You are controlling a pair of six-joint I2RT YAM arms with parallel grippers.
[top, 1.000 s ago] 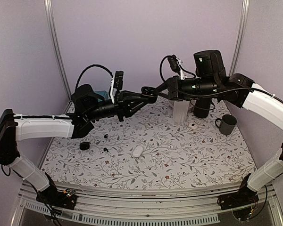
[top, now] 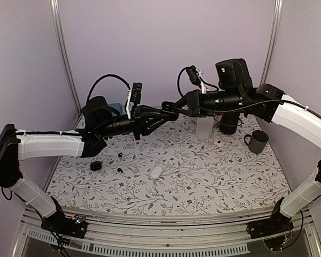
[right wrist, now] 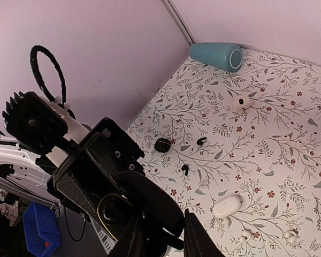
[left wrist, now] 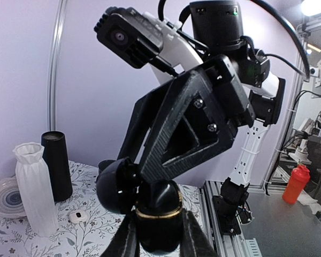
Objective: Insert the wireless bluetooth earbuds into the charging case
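Observation:
A black charging case with a gold rim is raised above the table, its rounded lid swung open. My left gripper is shut on the case's lower part. Reaching in from the right, my right gripper is at the lid and hinge side, its fingers part open around the dark lid edge. Whether they touch it is hard to tell. Two black earbuds lie on the patterned table. The inside of the case is mostly hidden.
Another small black case lies near the earbuds. A white case, a pinkish case and a blue cup are on the table. A grey mug stands far right. The table's front middle is clear.
My right gripper has shifted slightly left and down, closer against the open case. The left arm and the things on the table look nearly the same.

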